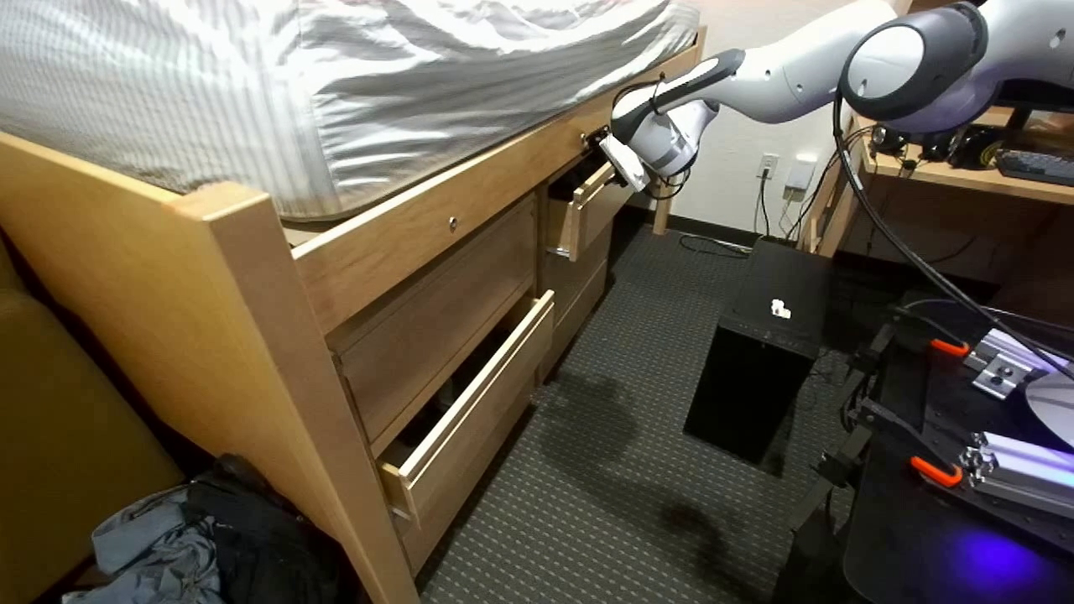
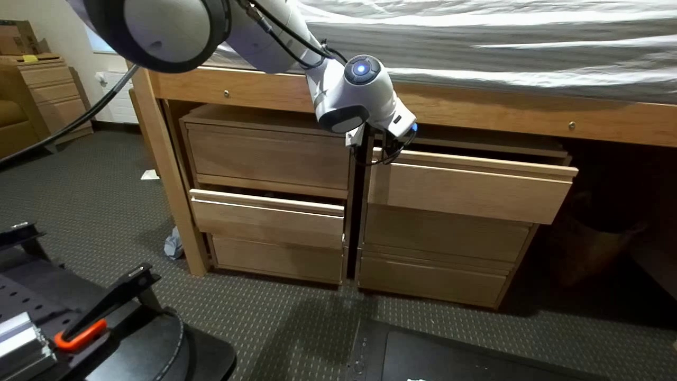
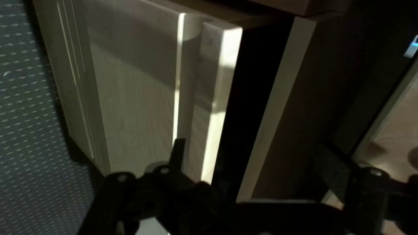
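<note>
Under the bed, the upper drawer (image 2: 469, 187) of the right-hand dresser is pulled part way out. Across the wrist view runs its light wooden front (image 3: 133, 94), with the top edge (image 3: 220, 113) lit brightly. My gripper is open, its two fingers (image 3: 178, 154) wide apart. One finger overlaps the drawer's outer face in that view, and the other lies far to the right, beyond the top edge. Whether either touches the wood cannot be told. In exterior view 1 the gripper (image 1: 596, 137) is close to the bed rail, largely hidden by the wrist.
A lower drawer (image 1: 473, 403) in the left dresser is also part open. The bed rail (image 2: 495, 111) runs just above the gripper. A black box (image 1: 775, 302) stands on the carpet, and a black table (image 1: 906, 533) is nearer. Bare carpet (image 1: 614, 443) lies between.
</note>
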